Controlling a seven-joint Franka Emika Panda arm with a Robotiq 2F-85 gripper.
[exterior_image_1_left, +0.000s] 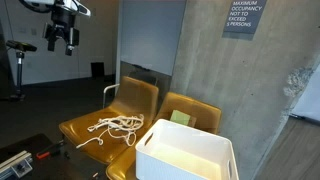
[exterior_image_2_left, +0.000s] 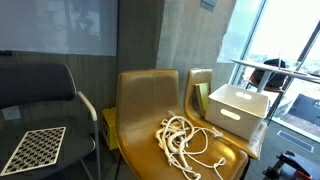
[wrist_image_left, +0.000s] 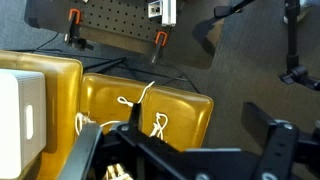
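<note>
A white rope (exterior_image_1_left: 118, 124) lies in loose tangled loops on a tan chair seat (exterior_image_2_left: 150, 153). Part of the rope (wrist_image_left: 158, 126) also shows in the wrist view, near the lower middle. My gripper (exterior_image_1_left: 61, 46) hangs high at the upper left in exterior view 1, well above and away from the seat. From the wrist, the gripper has its two dark fingers spread wide at the bottom, with nothing held between them. No part of it shows in exterior view 2.
A large white box (exterior_image_2_left: 238, 112) stands beside the rope's chair. A greenish-yellow flat object (exterior_image_1_left: 183, 118) leans on the second chair behind it. A black chair with a patterned board lying on its plain seat (exterior_image_2_left: 35, 149) is at the left. Dark floor (wrist_image_left: 235, 90) lies clear beside the seat.
</note>
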